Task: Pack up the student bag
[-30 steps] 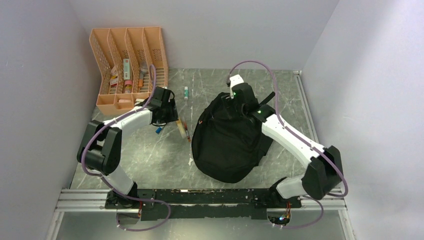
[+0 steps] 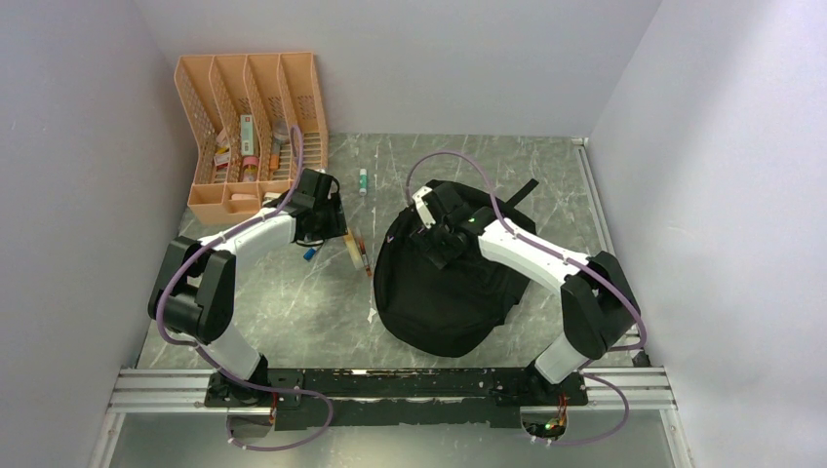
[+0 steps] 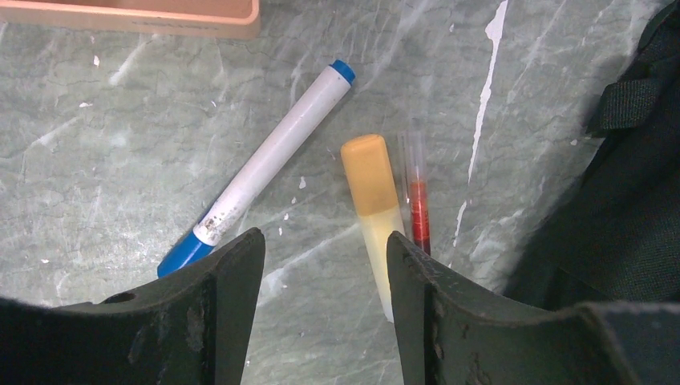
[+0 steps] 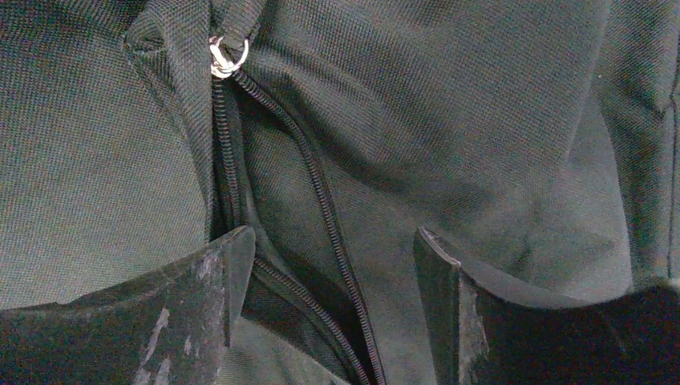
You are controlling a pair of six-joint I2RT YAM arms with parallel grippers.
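The black bag [image 2: 444,317] lies on the right half of the table. In the right wrist view its zipper [image 4: 321,188] is partly parted below a metal ring [image 4: 224,58]. Over the fabric, my right gripper stands open, with the zipper passing between its fingers but not gripped. On the left, my left gripper is open above the table. Beyond its fingertips lie a white marker with blue ends [image 3: 273,156], an orange-and-white stick [image 3: 373,188] and a thin red-filled tube [image 3: 418,196].
At the back left stands a peach organizer [image 2: 255,193] with several items in its slots. A small green-and-white tube [image 2: 363,182] lies on the table between organizer and bag. The table's front left is clear.
My right gripper has moved left and toward the front over the bag. The left arm and the loose items look unmoved.
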